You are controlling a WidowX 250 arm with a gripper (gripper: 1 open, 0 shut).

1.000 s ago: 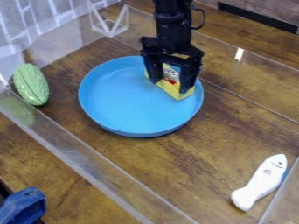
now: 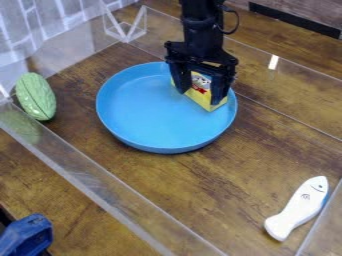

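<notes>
The black gripper (image 2: 199, 70) is lowered over the right back part of a blue plate (image 2: 150, 118), its fingers apart on either side of a small yellow object (image 2: 206, 95) with red and white markings. The object sits at the plate's right rim. Whether the fingers touch it cannot be made out.
A green cabbage-like object (image 2: 38, 97) lies at the left, a white fish-shaped object (image 2: 297, 207) at the lower right and a blue object (image 2: 24, 234) in the lower left corner. The wooden table (image 2: 214, 190) is bare between them.
The gripper has shifted a little to the right, and the plate has moved with it.
</notes>
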